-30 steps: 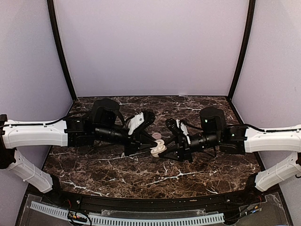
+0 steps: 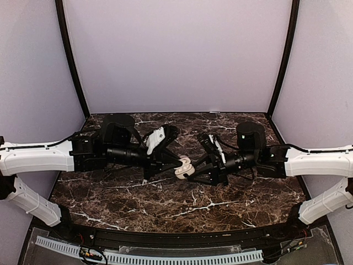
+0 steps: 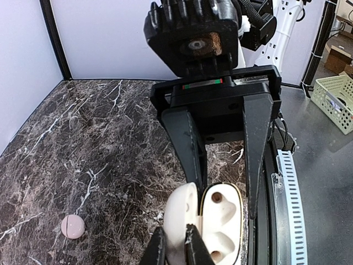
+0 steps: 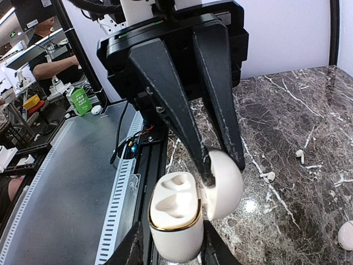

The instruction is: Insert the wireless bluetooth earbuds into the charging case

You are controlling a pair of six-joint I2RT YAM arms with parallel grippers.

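A white charging case (image 2: 185,171) with its lid open is held in the air between my grippers, its empty earbud wells (image 3: 220,221) visible in the left wrist view. My left gripper is shut on the case's lid side; in the right wrist view its fingertips are at the lid (image 4: 223,182). My right gripper has its fingers around the case's body from below; whether they press on it is unclear. Two white earbuds (image 4: 300,155) (image 4: 268,176) lie apart on the marble table in the right wrist view.
A pale pink round object (image 3: 72,226) lies on the marble table (image 3: 110,138). The table behind the grippers is mostly clear. A metal rail (image 3: 289,215) runs along the front edge; a basket (image 3: 331,99) stands outside the workspace.
Both grippers and the case have shifted slightly; my left gripper sits a little further left and higher in the top view, my right gripper slightly right.
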